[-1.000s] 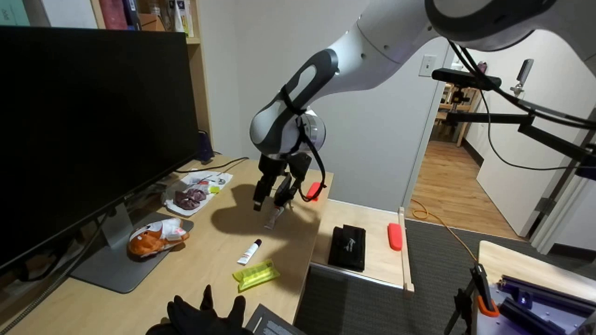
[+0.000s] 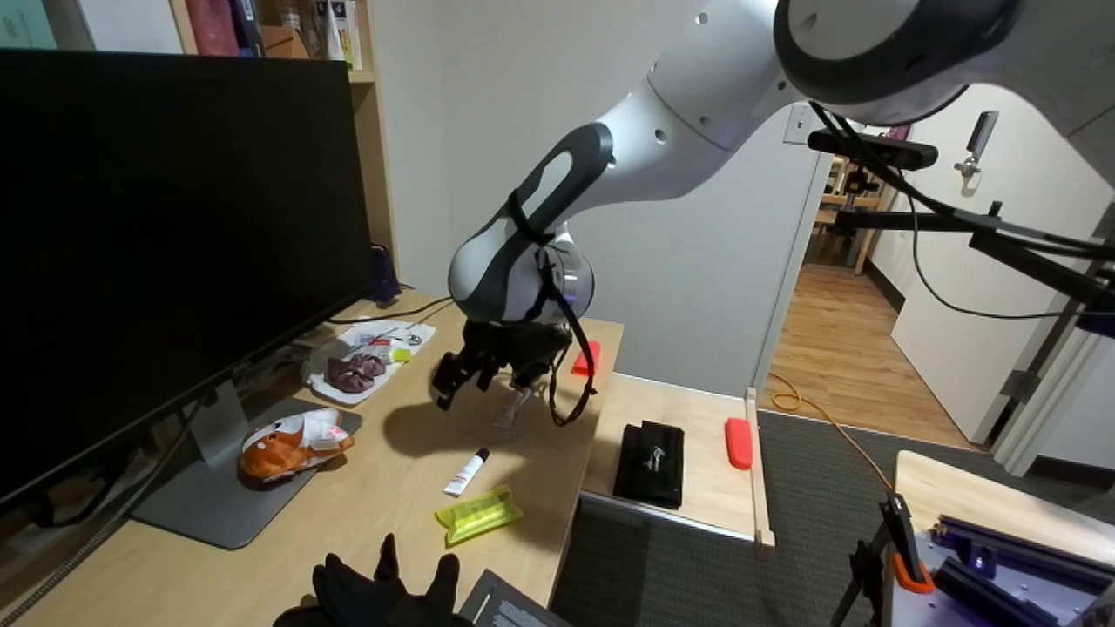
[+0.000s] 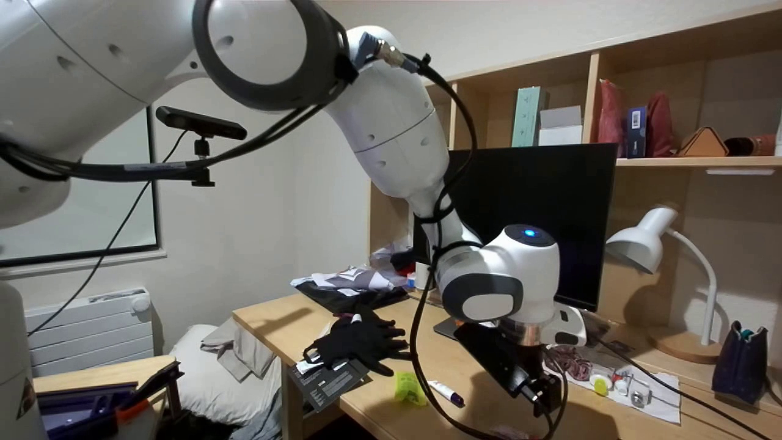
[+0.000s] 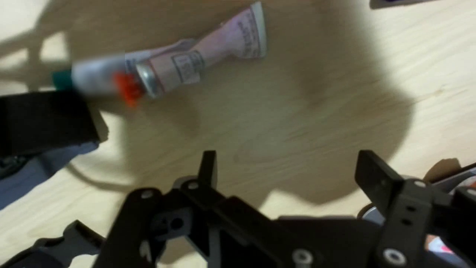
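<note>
My gripper stands open in the wrist view, its two fingers wide apart and only bare desk showing between them. Two small tubes lie together beyond the left finger: a pale pinkish tube [image 4: 214, 53] with an orange cap, and a whitish tube [image 4: 100, 73] with a green cap, partly covered by the first. Neither is between the fingers. In exterior view 1 the gripper [image 2: 486, 378] hangs tilted over the desk, close to the tubes [image 2: 510, 407], which are partly hidden.
Nearer lie a dark-capped white tube [image 2: 465, 472], a yellow packet [image 2: 478, 514] and black gloves [image 2: 381, 596]. The monitor [image 2: 178, 261] and an orange-and-white packet [image 2: 295, 446] border the left. A white tray [image 2: 413, 336] holds small items. A cable [image 3: 419, 344] loops beside the arm.
The arm's wrist has moved left towards the monitor and come somewhat lower, and the gripper is more tilted. The tubes and other desk items appear unmoved.
</note>
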